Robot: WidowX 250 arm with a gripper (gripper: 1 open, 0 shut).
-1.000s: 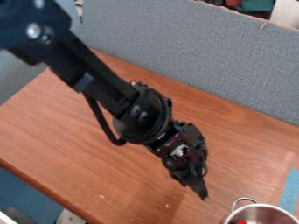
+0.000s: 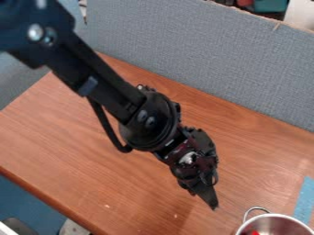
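Observation:
My black arm reaches down from the upper left over the wooden table, ending in my gripper [image 2: 207,193] low over the table at the centre right. Its fingers point down toward the front, shut, with nothing visible between them. A steel pot [image 2: 285,226] with a wire handle is cut off at the bottom right corner, a short way from the fingertips, with something red inside it.
A grey padded wall [image 2: 208,60] runs along the back. A blue strip [image 2: 307,197] lies at the right edge. The left and middle of the table [image 2: 73,138] are bare; its left edge drops to a blue floor.

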